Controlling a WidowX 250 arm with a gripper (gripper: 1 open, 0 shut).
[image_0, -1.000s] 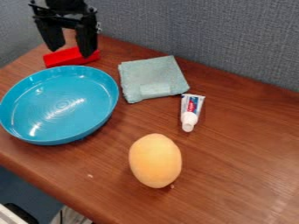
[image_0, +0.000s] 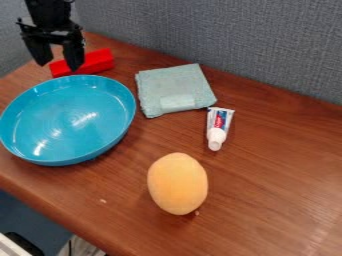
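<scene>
My black gripper hangs at the top left, just above and left of a red block, with its two fingers apart. A blue plate lies on the left of the wooden table. A folded grey-green cloth lies right of the block, a toothpaste tube to its right, and an orange-yellow oval object near the front middle.
The right side and front right of the table are clear. A grey padded wall runs along the back, and the table's edge is at the lower left.
My gripper has moved leftward, toward the top left corner, uncovering more of the red block. The objects on the table have not visibly moved.
</scene>
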